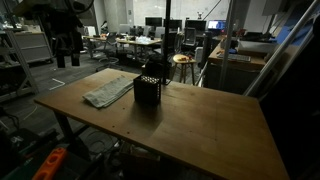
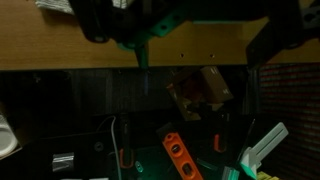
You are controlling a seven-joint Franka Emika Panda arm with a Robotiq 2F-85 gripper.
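At the upper left of the exterior view my gripper hangs in the air above the table's left end, its two fingers apart. Dark fingers fill the upper corners of the wrist view with a wide gap between them, and nothing shows held there. A folded grey cloth lies flat on the wooden table. To its right stands a black perforated box, apart from the gripper. In the wrist view, only an edge of the cloth shows at the top left.
Below the table's front edge, the wrist view shows a brown box, an orange tool and other clutter in the dark. A dark vertical post rises behind the black box. The table's right half is bare.
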